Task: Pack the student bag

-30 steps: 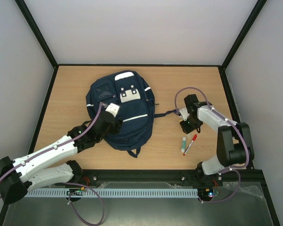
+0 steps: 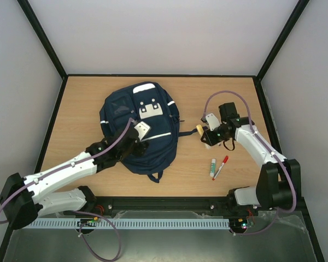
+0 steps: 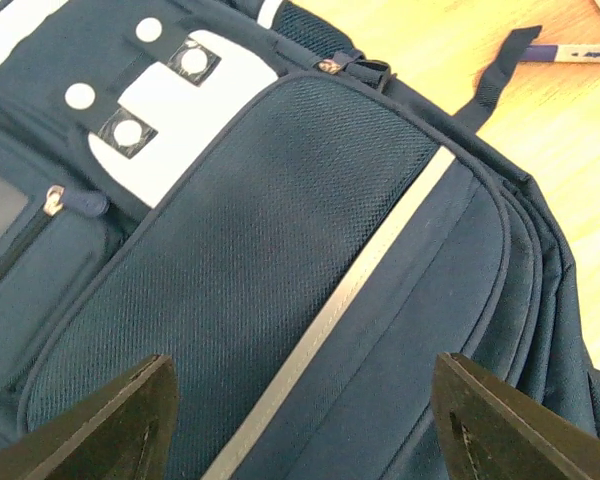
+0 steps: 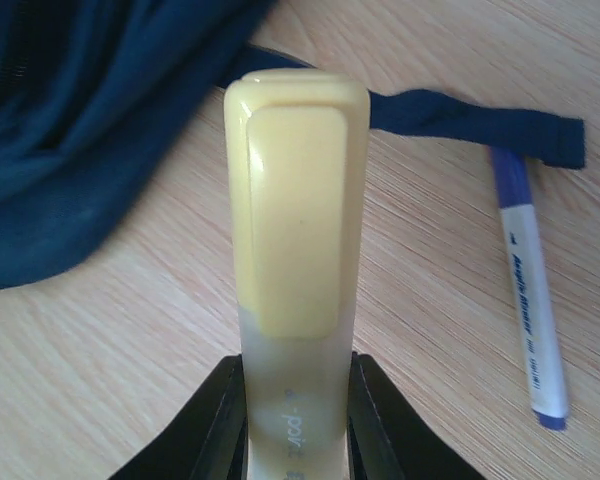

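A dark blue backpack (image 2: 153, 126) lies flat on the left half of the table, its front pocket filling much of the left wrist view. Over its lower part hovers my left gripper, open and empty. My right gripper is shut on a pale yellow, clear-ended tube (image 4: 298, 220), raised off the table to the bag's right. A white marker with a blue cap (image 4: 528, 290) lies on the wood, its cap end under the bag's strap (image 4: 450, 115). A glue stick (image 2: 212, 167) and a red marker (image 2: 221, 166) rest nearer the front.
The wooden table (image 2: 224, 90) is clear at the back right and along the far edge. Walls stand on three sides. The bag's strap stretches right across the wood towards the right arm.
My right gripper has lifted the yellow tube up and to the left. The left gripper has shifted right over the bag, still open.
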